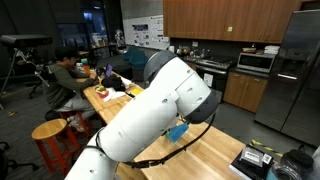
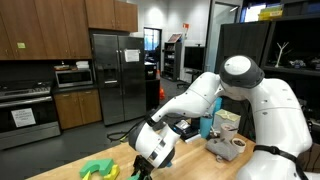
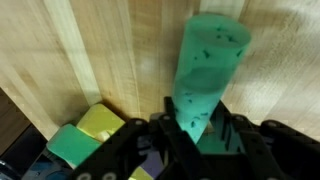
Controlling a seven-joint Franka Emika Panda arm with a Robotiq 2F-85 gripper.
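Note:
A smooth green block with a rounded end runs up the wrist view from between the dark fingers. My gripper is shut on its lower part, just above the wooden table. In exterior view 2 the gripper hangs low at the table's near edge, and what it holds is hardly visible there. The arm hides the gripper in exterior view 1, where a blue-green patch shows beside the arm.
Green and yellow pieces lie left of the gripper in exterior view 2. A blue-green container and a grey pot stand to its right. Bare wooden table is open beside the arm in exterior view 1.

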